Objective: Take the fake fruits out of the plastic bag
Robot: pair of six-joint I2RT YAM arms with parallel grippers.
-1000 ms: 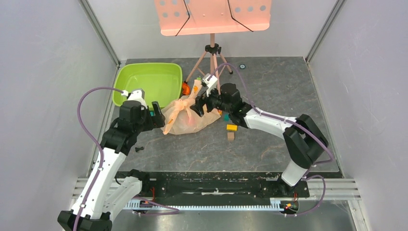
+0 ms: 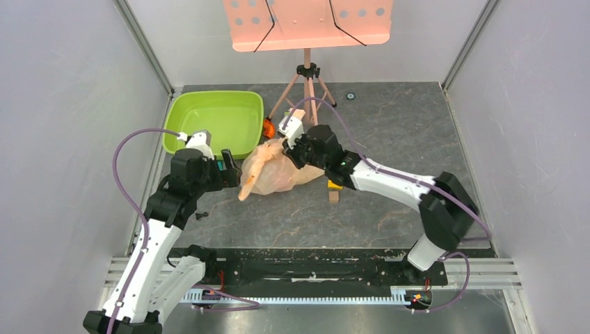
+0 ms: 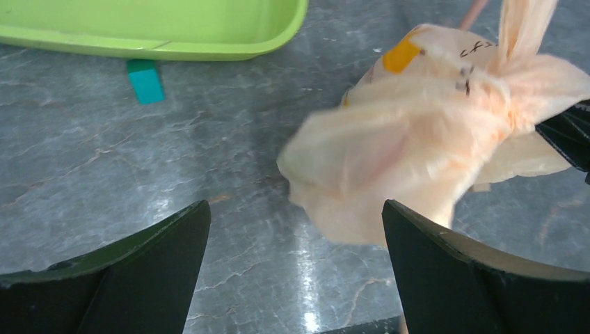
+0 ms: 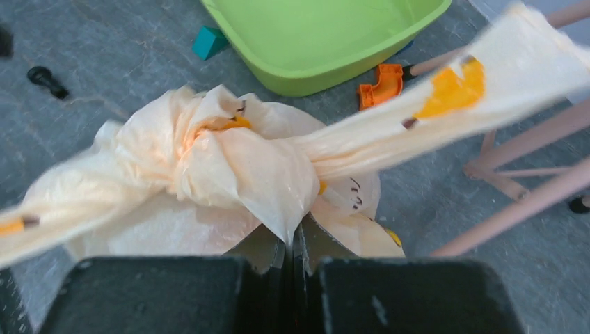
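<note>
The pale, translucent plastic bag (image 2: 275, 175) is knotted, its handles sticking out on either side of the knot. In the right wrist view my right gripper is shut on the bag's gathered film just below the knot (image 4: 243, 163). Part of the bag (image 3: 431, 118) looks blurred in the left wrist view and hangs above the floor. My left gripper stands open to the left of the bag, with the floor, the green basin, a teal block and much of the bag showing beyond its fingers (image 3: 132, 268). No fruit can be made out through the film.
An empty green basin (image 2: 216, 118) stands behind the left gripper. A teal block (image 3: 145, 81), an orange pipe piece (image 4: 381, 86) and a wooden block (image 2: 334, 197) lie around the bag. Pink tripod legs (image 4: 515, 195) rise behind. The floor at right is clear.
The right gripper, open over the bag a second ago, is now shut on its film below the knot, and the bag is a little further right. The left arm has stayed nearly still.
</note>
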